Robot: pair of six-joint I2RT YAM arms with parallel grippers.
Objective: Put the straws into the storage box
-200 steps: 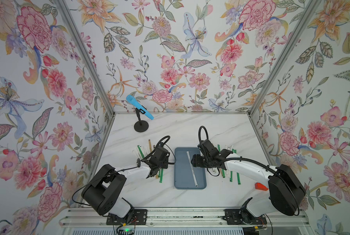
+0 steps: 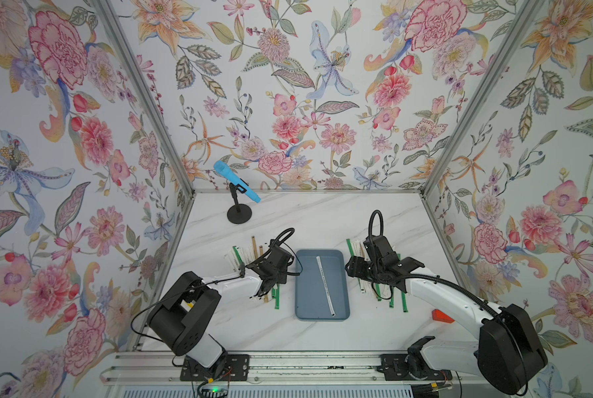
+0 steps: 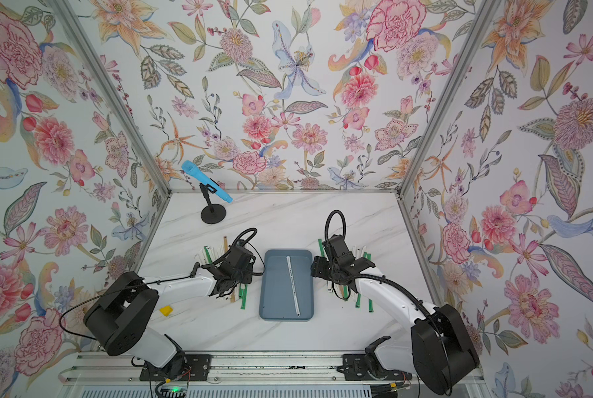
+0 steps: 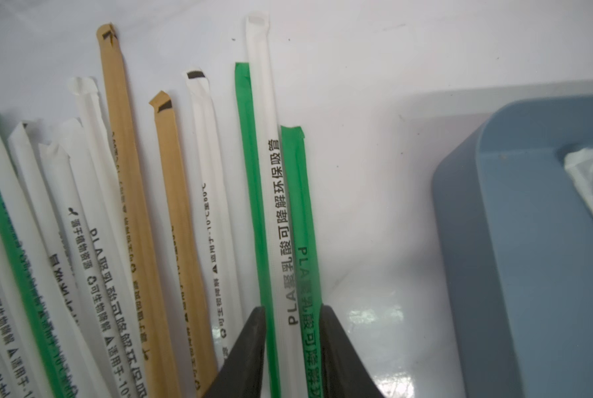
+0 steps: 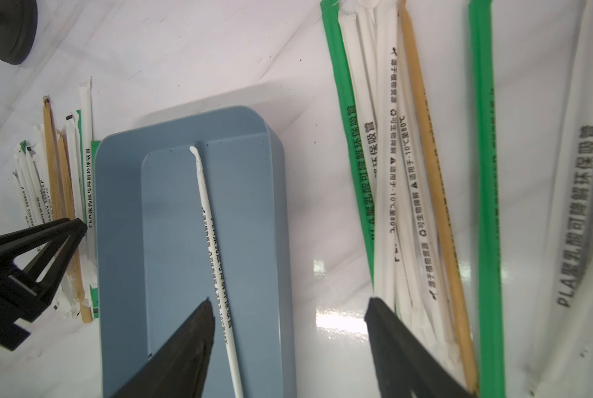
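The blue-grey storage box [image 2: 307, 285] sits mid-table with one white straw [image 5: 213, 265] lying in it. Left of it, wrapped straws [image 4: 117, 165] lie in a row; my left gripper is low over a white straw [image 4: 273, 199] and green ones, fingertips slightly apart; whether they touch it I cannot tell. Right of the box, more straws [image 5: 429, 199] lie in loose groups, with my right gripper hovering open above the box's right edge and the bare table there.
A blue microphone-shaped object [image 2: 236, 179] on a black stand is at the back left. An orange object [image 2: 442, 315] lies at front right. The back centre of the table is clear.
My right gripper has moved from over the box rightward and back toward the right-hand straws. My left gripper has shifted slightly over the left straws.
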